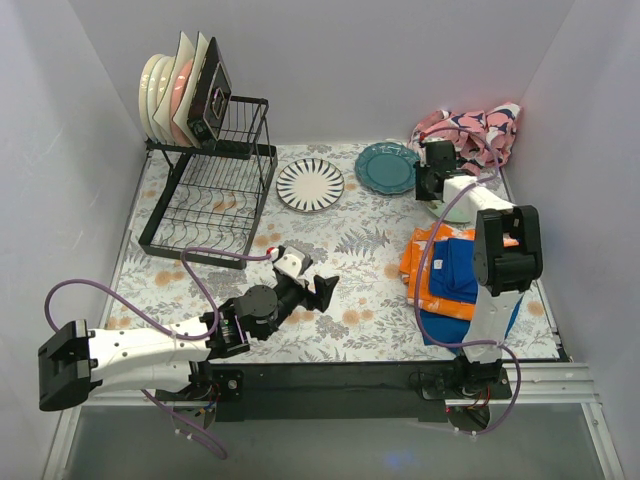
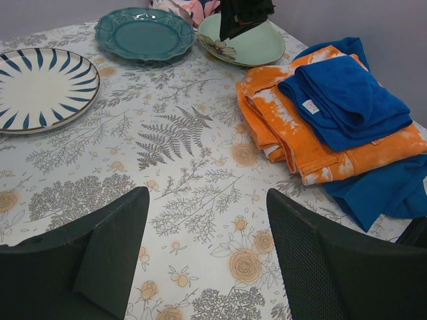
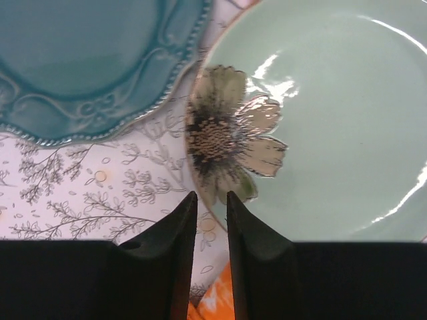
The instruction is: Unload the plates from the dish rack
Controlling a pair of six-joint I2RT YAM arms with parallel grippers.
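Several plates (image 1: 163, 92), white, cream and pink, stand on edge in the upper tier of the black dish rack (image 1: 205, 195); its lower tier is empty. On the table lie a white plate with dark stripes (image 1: 309, 185), a teal plate (image 1: 386, 168) and a pale green plate with a flower (image 3: 333, 133), in a row. My right gripper is over the green plate's left edge, fingers slightly apart with nothing between them. Over the front middle of the table, my left gripper has its fingers wide apart and empty.
An orange and blue pile of folded cloth (image 1: 450, 270) lies in front of the green plate. Behind that plate, a pink patterned cloth (image 1: 490, 128) sits against the back wall. A dark box-like piece (image 1: 210, 97) leans beside the racked plates. The table's middle is clear.
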